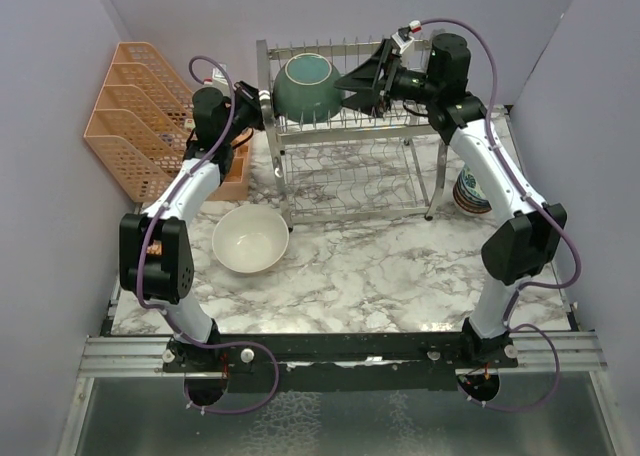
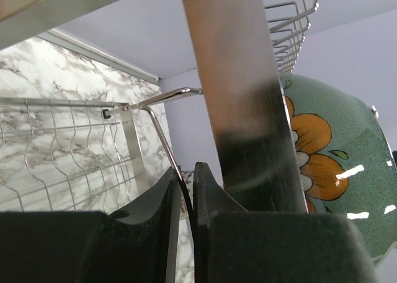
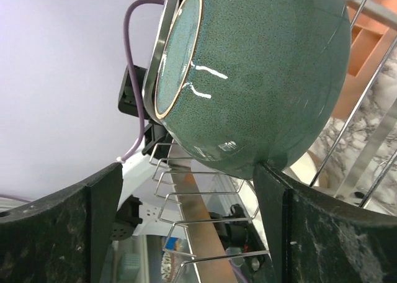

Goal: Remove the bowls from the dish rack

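Observation:
A green bowl with orange flowers lies tilted on its side on the top shelf of the metal dish rack, its foot ring showing in the right wrist view. My left gripper is at the rack's left end, shut on the thin metal rod of the rack beside the upright. My right gripper is part open at the bowl's right side, one finger against or very near the bowl.
A white bowl sits on the marble counter at front left. An orange tiered organiser stands at back left, stacked patterned bowls behind the right arm. The front right counter is clear.

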